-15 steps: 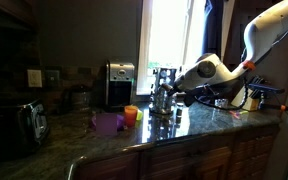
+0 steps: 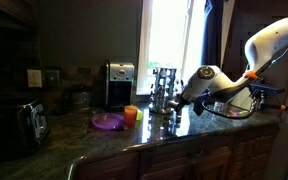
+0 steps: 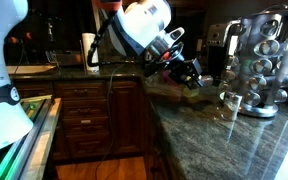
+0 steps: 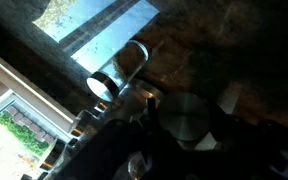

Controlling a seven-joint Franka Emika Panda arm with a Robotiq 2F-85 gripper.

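Note:
A small round, dark-topped thing (image 4: 184, 115) sits between the fingers of my gripper (image 3: 197, 80). It looks like a coffee pod, but the wrist view is dark. In exterior view 1 the gripper (image 2: 174, 104) hangs low over the counter, in front of the metal pod carousel (image 2: 164, 85). A clear glass cup (image 3: 230, 105) stands on the counter beside the gripper. That glass cup (image 4: 117, 70) also shows in the wrist view, apart from the held thing. The fingers are shut on the round thing, and their tips are largely hidden in shadow.
The tall carousel (image 3: 259, 60) stands close to the gripper's side. Farther left are an orange cup (image 2: 130, 115), a purple plate (image 2: 108, 121), a silver-and-black machine (image 2: 120, 84) and a toaster (image 2: 16, 130). Bare counter (image 3: 219, 145) lies toward the front.
In exterior view 1 the gripper has come down toward the counter, and the forearm has tilted lower. The carousel and orange cup have stayed where they were.

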